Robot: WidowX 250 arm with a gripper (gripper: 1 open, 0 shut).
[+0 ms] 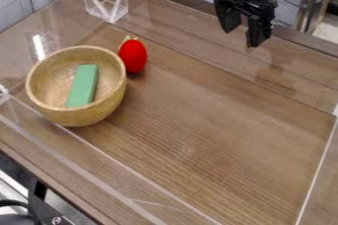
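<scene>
My black gripper (243, 20) hangs at the top right, above the back of the wooden table; whether it is open or shut is unclear. A wooden bowl (111, 96) sits at the left with a green block (82, 85) inside. A red object (133, 54), egg-like with a small light tip, lies just behind the bowl to the right, apart from my gripper.
A clear, white wire-like or plastic item (109, 4) stands at the back left. The middle and right of the table (211, 140) are bare.
</scene>
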